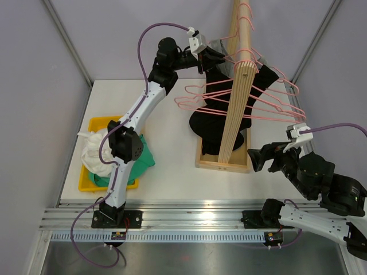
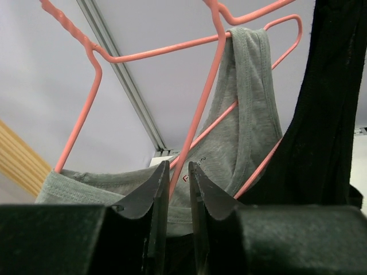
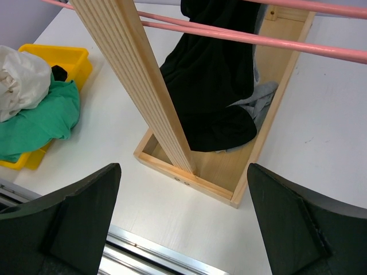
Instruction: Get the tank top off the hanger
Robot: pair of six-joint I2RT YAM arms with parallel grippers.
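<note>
Grey fabric (image 2: 246,69) hangs over a pink wire hanger (image 2: 143,51) on the wooden rack, beside black cloth (image 2: 321,114). My left gripper is high at the rack, its fingertips close together around a pink hanger wire at the grey fabric; whether anything is pinched between them is unclear. My right gripper stands open at the right, below the pink hangers near the rack's front post, with nothing between its fingers.
A wooden post (image 3: 132,74) rises from a box base (image 3: 200,186). A yellow bin (image 1: 86,182) with white and green cloth sits at left. Bare table lies between bin and rack.
</note>
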